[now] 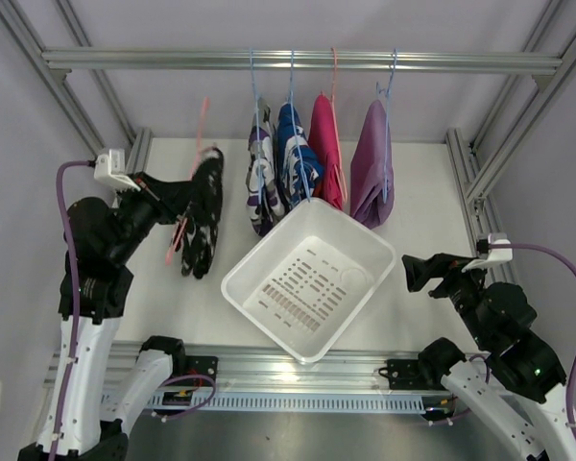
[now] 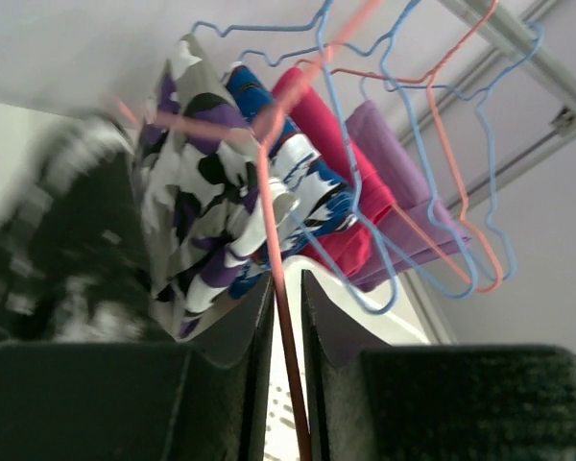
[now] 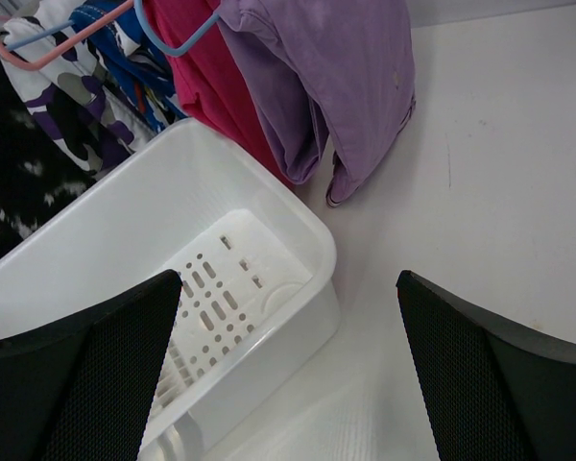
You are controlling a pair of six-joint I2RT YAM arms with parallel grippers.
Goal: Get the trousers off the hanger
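My left gripper [image 1: 184, 200] is at the left with a pink hanger [image 2: 272, 221] between its fingers, which stand close about its bar. Dark patterned trousers [image 1: 204, 216] hang on that hanger, below the rail and left of the other clothes; in the left wrist view they are blurred. My right gripper [image 1: 422, 271] stands open and empty at the right, beside the white basket [image 1: 375, 254]. In the right wrist view its fingers frame the basket's corner and bare floor.
The rail [image 1: 461, 62] carries purple-and-white [image 1: 264, 192], blue [image 1: 298, 158], magenta [image 1: 326, 144] and purple [image 1: 372, 168] garments on hangers, above and behind the basket. Bare floor lies left and right of the basket.
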